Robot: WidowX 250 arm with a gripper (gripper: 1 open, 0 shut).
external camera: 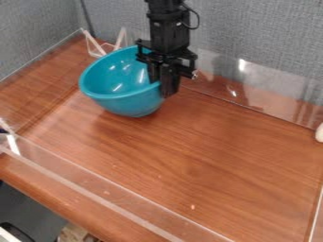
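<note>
A turquoise bowl (116, 87) sits at the upper left of the wooden worktop (202, 180), tilted toward the camera. My black gripper (161, 74) reaches down from the top centre and is shut on the bowl's right rim. Its fingertips are partly hidden against the bowl.
A pale, see-through frame-like object (96, 46) stands behind the bowl at the back left. A white object (318, 133) is cut off at the right edge. A clear panel runs along the back. The front and right of the worktop are clear.
</note>
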